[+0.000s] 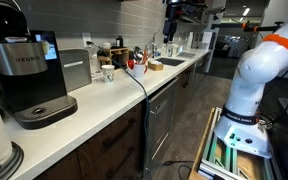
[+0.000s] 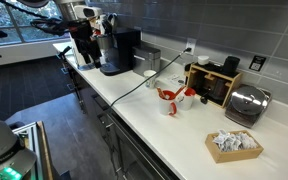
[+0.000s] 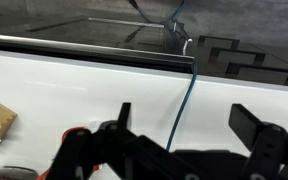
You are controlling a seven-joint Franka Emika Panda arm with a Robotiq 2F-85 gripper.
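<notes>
My gripper hangs high over the counter's front edge. In the wrist view its two dark fingers stand wide apart, with only white counter and a thin blue cable (image 3: 181, 115) behind the gap. In exterior view 2 the gripper (image 2: 96, 58) is at upper left, well above the counter. Exterior view 1 shows the gripper (image 1: 168, 42) at the top. A white container with red on it (image 2: 168, 102) and a red cup (image 2: 173, 110) sit on the counter, apart from the gripper.
A Keurig coffee maker (image 1: 29, 80) stands on the near counter (image 1: 94, 105) in exterior view 1. A wooden mug rack (image 2: 212, 82), a black appliance (image 2: 248, 101) and a wooden box of packets (image 2: 234, 146) stand along the wall. The front counter is largely clear.
</notes>
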